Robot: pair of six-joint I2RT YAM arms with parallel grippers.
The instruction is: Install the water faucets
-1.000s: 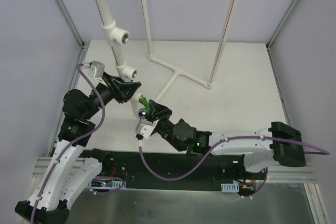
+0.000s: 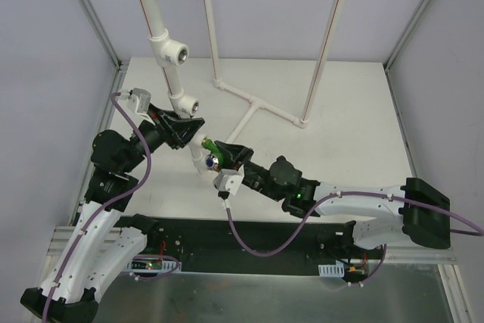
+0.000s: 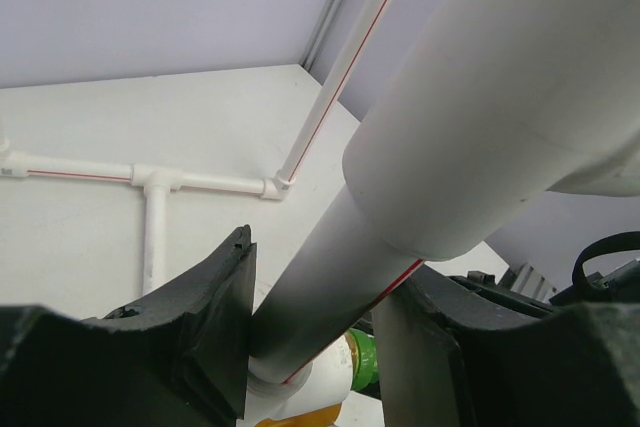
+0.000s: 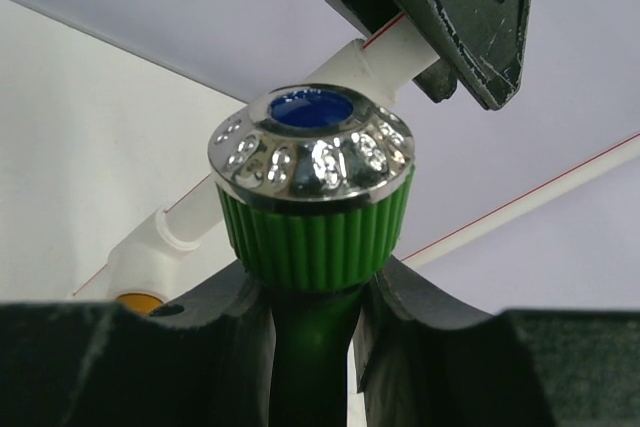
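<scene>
A green faucet (image 2: 212, 150) with a silver head and blue cap is gripped by my right gripper (image 2: 228, 155). The right wrist view shows the faucet (image 4: 310, 232) head-on, its stem between both fingers; its far end is hidden there. In the left wrist view, the green part (image 3: 366, 358) lies right at the mouth of a white fitting (image 3: 322, 383). Whether it is seated inside cannot be told. My left gripper has the upright white pipe (image 3: 310, 302) between its fingers; how firmly they close on it is unclear.
Higher on the upright, several tee fittings (image 2: 172, 54) have open metal-lined mouths. A thin white pipe frame (image 2: 257, 101) stands behind on the white board (image 2: 355, 134). Board space at the right is clear. Both grippers are close together.
The right gripper and faucet have shifted slightly right, and the wrist has turned a little. The upright pipe has swayed slightly right. The left arm looks nearly still.
</scene>
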